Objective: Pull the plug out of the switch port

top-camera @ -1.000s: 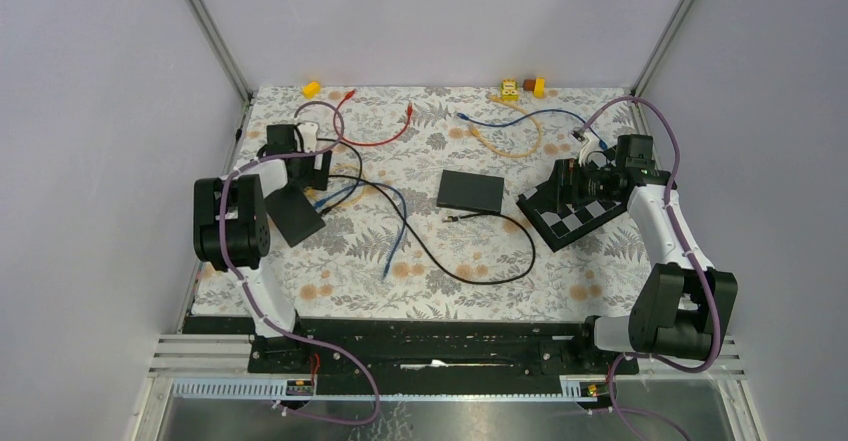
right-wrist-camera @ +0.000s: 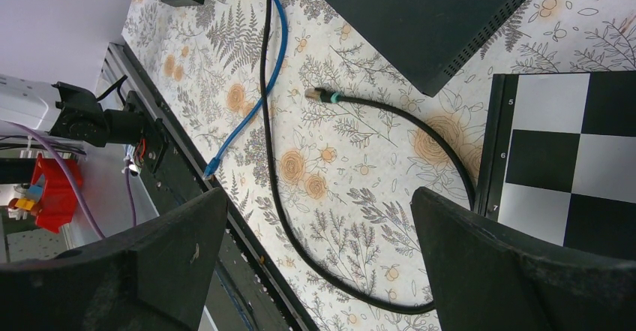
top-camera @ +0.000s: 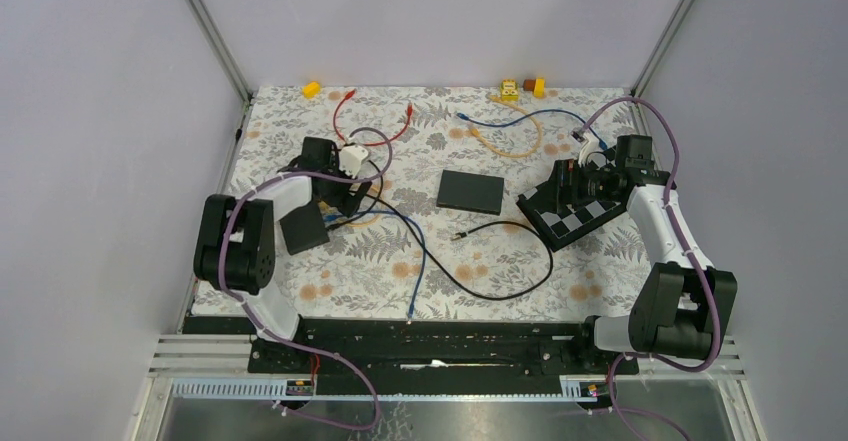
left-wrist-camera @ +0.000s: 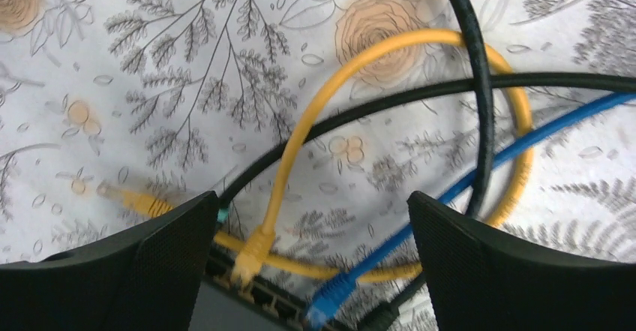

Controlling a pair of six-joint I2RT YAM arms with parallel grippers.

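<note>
A dark switch (top-camera: 302, 233) lies at the left of the mat under my left gripper (top-camera: 350, 193). In the left wrist view its port row (left-wrist-camera: 262, 301) shows along the bottom, with a yellow plug (left-wrist-camera: 253, 254), a blue plug (left-wrist-camera: 334, 293) and a black plug (left-wrist-camera: 379, 317) at it; whether each is seated is unclear. My left gripper stands open just above them, nothing clearly between its fingers. A loose yellow cable end lies at the left. My right gripper (top-camera: 575, 181) is open over the checkerboard, with a loose black cable end (right-wrist-camera: 322, 94) in its wrist view.
A second dark box (top-camera: 470, 191) sits mid-table and a checkerboard (right-wrist-camera: 547, 158) at the right. Red cables (top-camera: 370, 144), blue and yellow cables lie toward the back, beside small yellow blocks (top-camera: 508, 89). The front middle holds loose black and blue cables.
My left gripper has moved right and slightly toward the front. The switch and the attached blue and black cables have shifted the same way. The right arm is still.
</note>
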